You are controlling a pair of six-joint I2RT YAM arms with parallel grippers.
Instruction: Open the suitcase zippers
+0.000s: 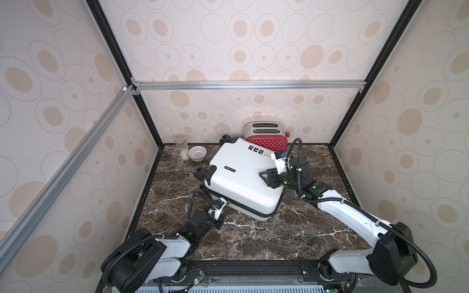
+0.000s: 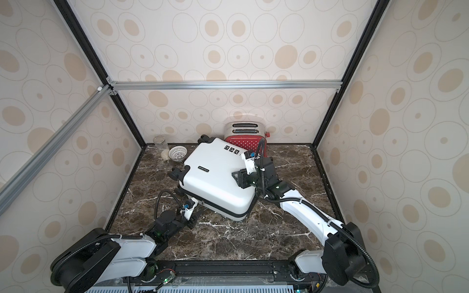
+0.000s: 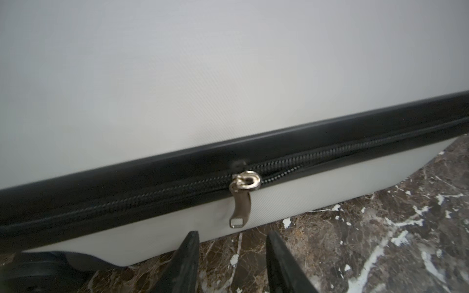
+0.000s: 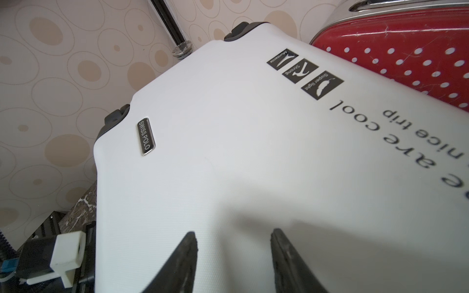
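A white suitcase (image 1: 241,178) lies flat on the counter, its black zipper band (image 3: 146,183) running around the side. In the left wrist view a silver zipper pull (image 3: 240,205) hangs from its slider, with zipper teeth visible to either side. My left gripper is open just below and in front of this pull, nothing between its fingers; the pull's tip sits above the gap. My right gripper stands open over the suitcase's white top, holding nothing; whether its fingertips touch the shell I cannot tell.
Behind the suitcase stands a red polka-dot toaster (image 1: 266,139). A white basket (image 1: 197,153) and a clear glass (image 1: 181,146) stand at the back left. Bare marble counter (image 1: 273,239) lies in front of the suitcase.
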